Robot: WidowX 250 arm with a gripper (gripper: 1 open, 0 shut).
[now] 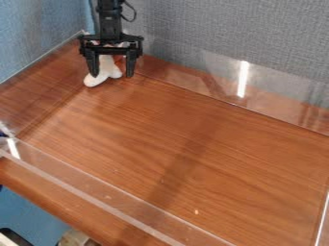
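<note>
My black gripper (112, 63) hangs at the back left corner of the wooden table, open, its fingers pointing down around and over a white soft-looking object (98, 78). That object lies on the wood with its lower end sticking out toward the front left; its upper part is partly hidden behind the gripper, and whether the fingers touch it I cannot tell.
The wooden table (193, 144) is otherwise clear across the middle and right. Clear rims edge it at the front and back, with grey padded walls behind and blue at the left.
</note>
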